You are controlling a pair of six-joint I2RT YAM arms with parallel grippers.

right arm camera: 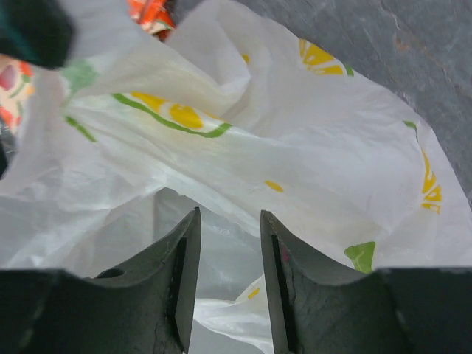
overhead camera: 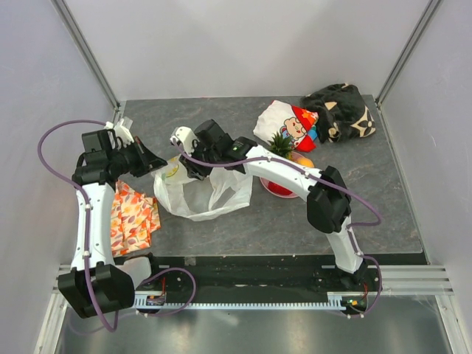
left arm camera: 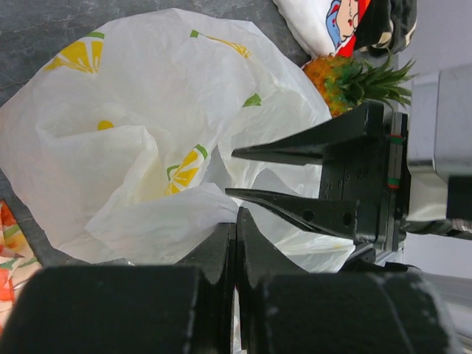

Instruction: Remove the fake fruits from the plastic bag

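The white plastic bag (overhead camera: 221, 198) with lemon prints lies across the left-middle of the table, its mouth spread. My left gripper is shut, with a thin fold of the bag pinched at its tips. My right gripper stands part open, nothing between its fingers; in the left wrist view it reaches in from the right over the bag's folds. No fruit shows inside the bag; its folds hide parts of the inside. A pineapple (overhead camera: 280, 144) and an orange fruit (overhead camera: 304, 162) sit at the pink bowl (overhead camera: 278, 191), partly behind the right arm.
A patterned orange cloth (overhead camera: 133, 221) lies left of the bag. At the back right are a white-and-red printed cloth (overhead camera: 284, 122) and a dark cushion-like bundle (overhead camera: 341, 114). The table's front right is clear.
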